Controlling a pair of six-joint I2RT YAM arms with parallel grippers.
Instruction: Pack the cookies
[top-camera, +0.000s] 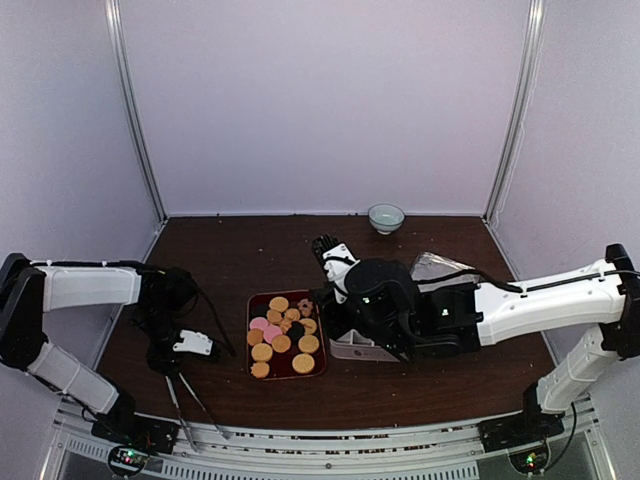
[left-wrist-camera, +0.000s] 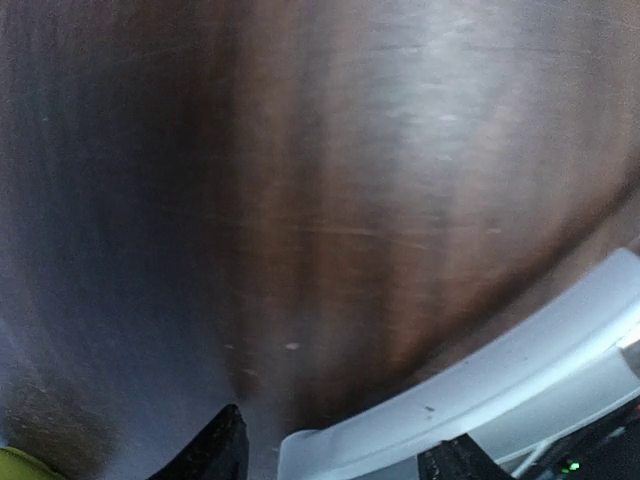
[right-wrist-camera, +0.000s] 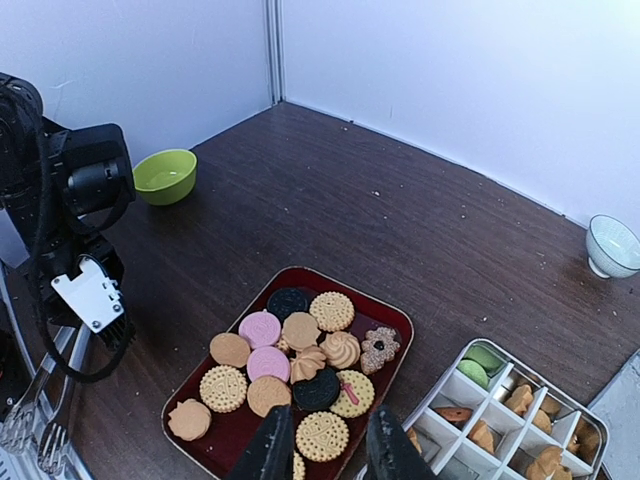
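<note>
A red tray (top-camera: 255, 361) (right-wrist-camera: 189, 443) holds round, flower and swirl cookies in tan, pink and black. To its right a divided container (top-camera: 355, 350) (right-wrist-camera: 473, 420) holds green and tan cookies in some compartments. My left gripper (top-camera: 168, 365) is low at the front left over the metal tongs (left-wrist-camera: 455, 385), its fingers apart around the pale end in the wrist view; whether it touches is unclear. My right gripper hangs above the tray and container; in the top view its own body hides it, and what is between its fingertips is unclear.
A green bowl (right-wrist-camera: 166, 175) stands at the left, a pale bowl (top-camera: 386, 220) at the back, and a clear lid (top-camera: 436, 268) behind the container. The back of the table is mostly clear.
</note>
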